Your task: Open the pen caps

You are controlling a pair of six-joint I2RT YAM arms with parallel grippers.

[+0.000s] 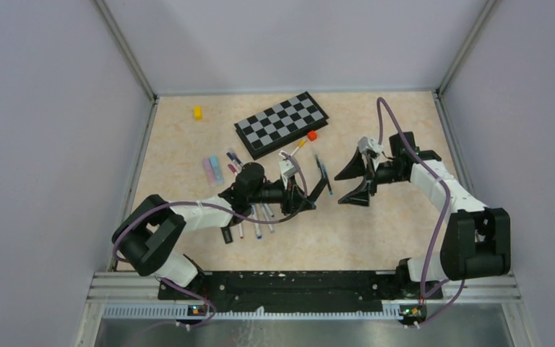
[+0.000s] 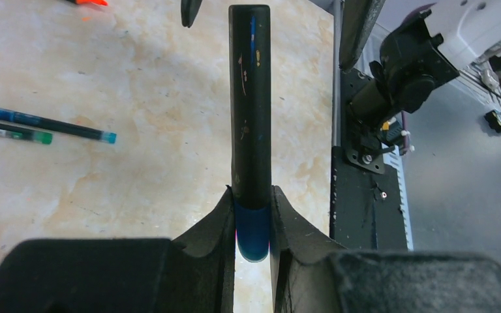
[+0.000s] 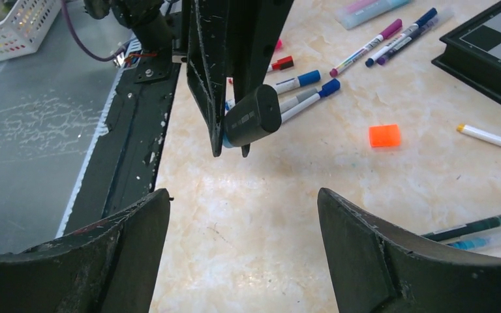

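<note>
A black marker body with a blue end (image 2: 252,117) stands upright in the left wrist view, my left gripper shut on it by the blue end. Its flat black end (image 3: 261,112) points toward my right gripper in the right wrist view. That right gripper is wide open with nothing between its fingers. From above, the held marker (image 1: 319,189) lies left of the open right gripper (image 1: 340,188), with a gap between them. Whether the blue part is a cap is hard to tell, since the left fingers partly cover it.
Two slim pens (image 1: 324,176) lie between the grippers and the chessboard (image 1: 282,123). Several markers (image 3: 313,94) rest under the left arm. An orange block (image 3: 385,135) and a yellow-ended white pen (image 3: 496,139) sit near the board. The front right table is clear.
</note>
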